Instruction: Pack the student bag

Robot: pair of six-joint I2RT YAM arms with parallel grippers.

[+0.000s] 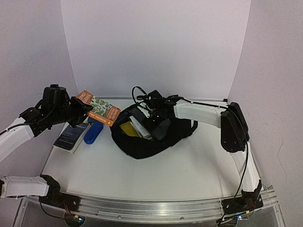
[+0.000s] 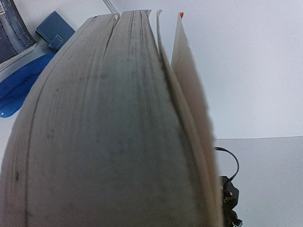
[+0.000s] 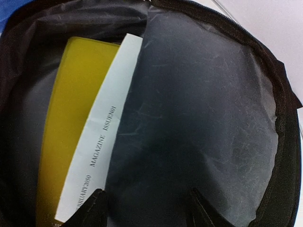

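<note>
An orange book with a green picture is raised off the table at the left, my left gripper shut on its edge. Its thick page block fills most of the left wrist view and hides the fingers there. The black student bag lies unzipped at mid-table. Inside it are a yellow book and a white magazine, side by side. Over the bag's opening, my right gripper is open before the dark grey lining, its fingertips apart with only lining seen between them.
Left of the bag lie a dark-covered book, a blue case and a small blue wallet, partly below the left gripper. The table's front and right areas are clear.
</note>
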